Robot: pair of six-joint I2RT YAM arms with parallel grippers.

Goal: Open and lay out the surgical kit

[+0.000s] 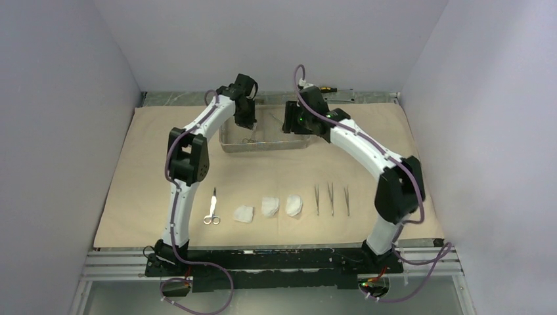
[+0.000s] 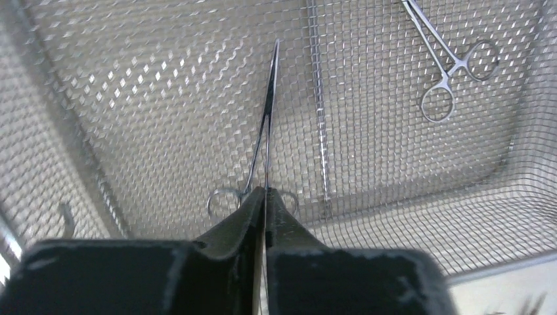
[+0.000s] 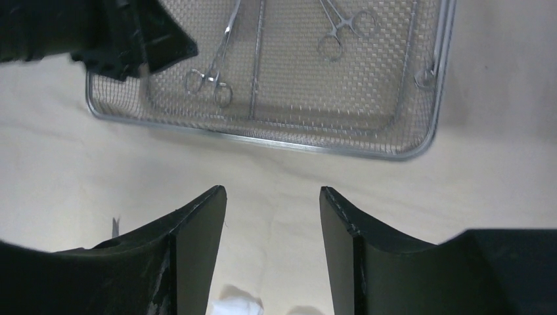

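The wire-mesh tray (image 1: 263,146) holds a long clamp (image 2: 252,161) and a shorter ringed clamp (image 2: 446,75). My left gripper is over the tray's left part, fingertips close together at the long clamp's rings; whether anything is between them is unclear. My right gripper stands open at the tray's right side, nothing visible between its fingers. On the cloth, scissors (image 1: 212,210), several white gauze pieces (image 1: 270,205) and three tweezers (image 1: 332,200) are laid out in a row.
The beige cloth (image 1: 151,177) is clear at left and between tray and row. Walls border both sides and the back. A yellow-handled tool (image 1: 328,89) lies on the back edge behind the tray.
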